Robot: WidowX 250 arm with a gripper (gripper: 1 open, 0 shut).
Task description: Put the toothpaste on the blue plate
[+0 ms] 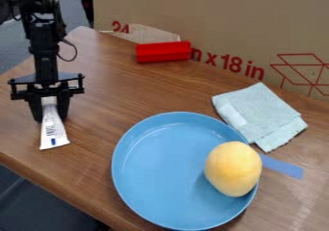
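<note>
The toothpaste (53, 131) is a white tube with dark print, at the table's left side. Its upper end is between the fingers of my black gripper (49, 104), which is shut on it. The tube's lower end points toward the near table edge; whether it still touches the wood I cannot tell. Right of centre and nearer the camera lies the blue plate (154, 172), well apart from the gripper. A yellow round object (233, 168) rests on the plate's right part.
A red block (164, 52) lies at the back, before a large cardboard box (218, 23). Behind the plate, to the right, is a folded pale cloth (260, 115), with blue tape (282, 166) nearby. Bare table (135, 100) separates gripper and plate.
</note>
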